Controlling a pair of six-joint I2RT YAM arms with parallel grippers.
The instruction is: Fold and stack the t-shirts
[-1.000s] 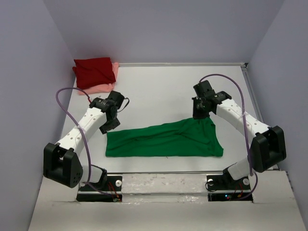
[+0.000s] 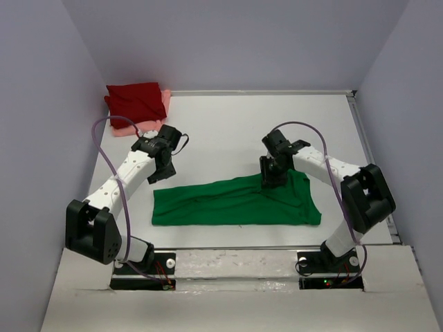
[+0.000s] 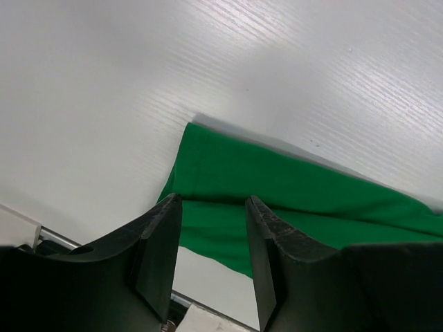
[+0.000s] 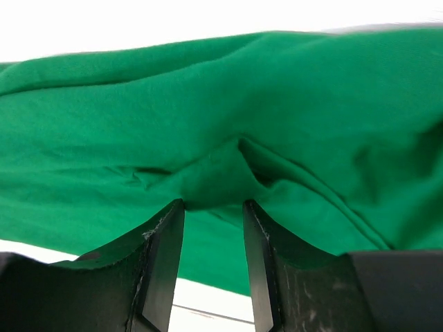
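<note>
A green t-shirt (image 2: pixel 221 207) lies along the front of the white table, spread into a long, partly folded strip. Its right part is wrinkled, with a raised fold (image 4: pixel 221 173) showing between and beyond the right fingertips. Over that part hovers my right gripper, open and empty. My left gripper is open above the shirt's left end (image 3: pixel 208 155), nothing held. At the back left a folded dark red shirt (image 2: pixel 135 102) rests on a folded pink one (image 2: pixel 166 104).
The white table (image 2: pixel 228 131) is bare across its middle and back right. Grey walls (image 2: pixel 235 41) enclose the back and both sides. A metal rail (image 2: pixel 263 93) runs along the back edge.
My right gripper has moved left and toward the front over the green shirt. The left arm has shifted slightly. The shirts look unmoved.
</note>
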